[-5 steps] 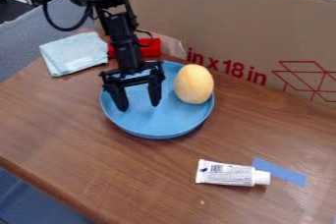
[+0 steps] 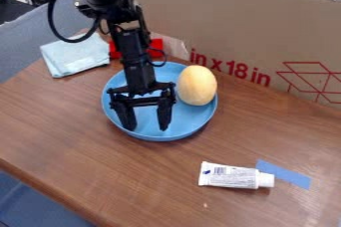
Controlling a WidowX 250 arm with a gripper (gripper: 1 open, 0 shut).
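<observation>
A blue plate (image 2: 181, 125) sits on the wooden table, with a yellow potato-like object (image 2: 197, 86) on its right side. My black gripper (image 2: 146, 122) is low over the left and middle of the plate, its two fingers apart and pointing down, with only blue plate visible between them. It is left of the yellow object, apart from it. Whether the fingertips touch the plate cannot be told.
A toothpaste tube (image 2: 234, 175) and blue tape (image 2: 284, 173) lie at the front right. A folded cloth (image 2: 72, 58) is at the back left, a red object (image 2: 116, 49) behind the arm, a cardboard wall along the back. The front left is clear.
My gripper has moved down toward the front of the plate and slightly right over the last second. The other objects have not moved.
</observation>
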